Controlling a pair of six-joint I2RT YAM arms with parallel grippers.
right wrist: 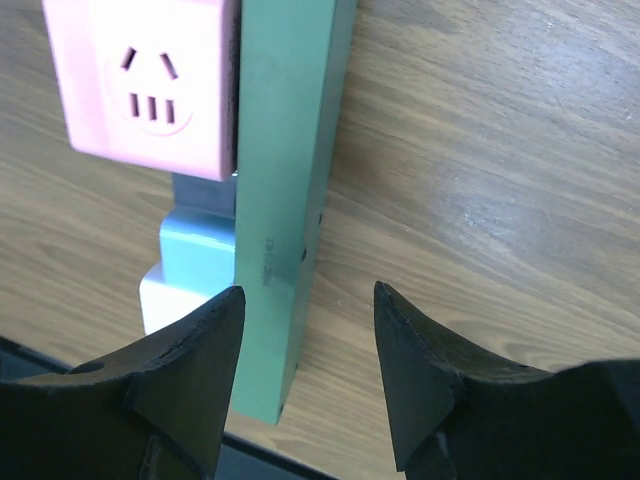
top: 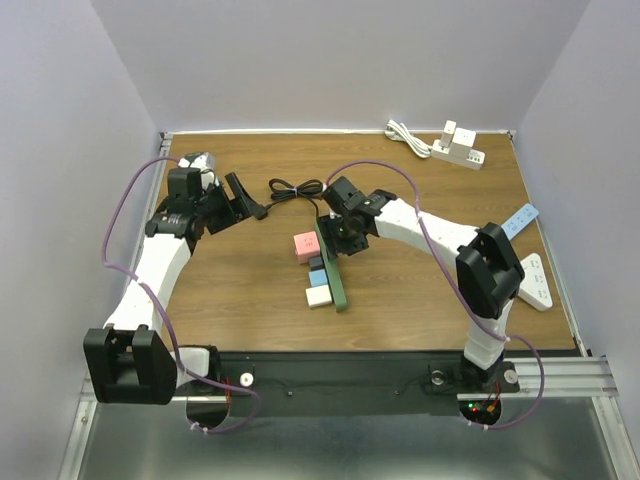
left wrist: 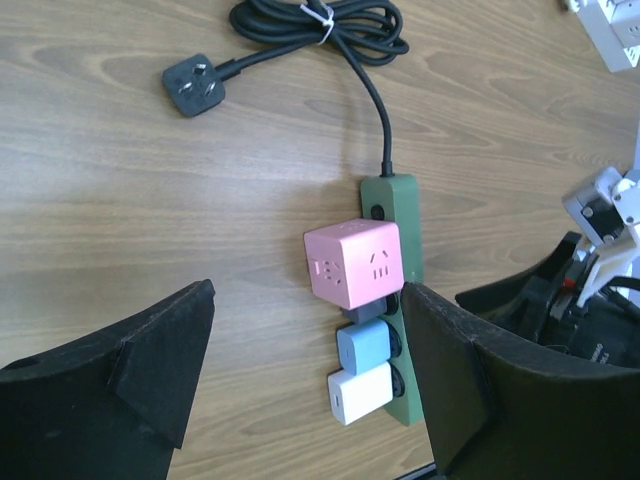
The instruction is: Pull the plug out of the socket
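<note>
The long green socket strip (top: 333, 275) lies mid-table, a black cord entering its far end. Along its left side sit a pink cube plug (left wrist: 355, 262), a dark plug (left wrist: 364, 311), a blue plug (left wrist: 363, 346) and a white plug (left wrist: 360, 392). My right gripper is open over the strip, one finger on each side of its right edge in the wrist view, with nothing gripped. My left gripper is open and empty, well left of the strip in the top view.
A coiled black cord (top: 297, 190) lies behind the strip, its plug (left wrist: 193, 85) near my left gripper. White sockets with cubes (top: 460, 150) stand back right; a blue strip (top: 520, 220) and white strip (top: 535, 282) lie at right. The table's left front is clear.
</note>
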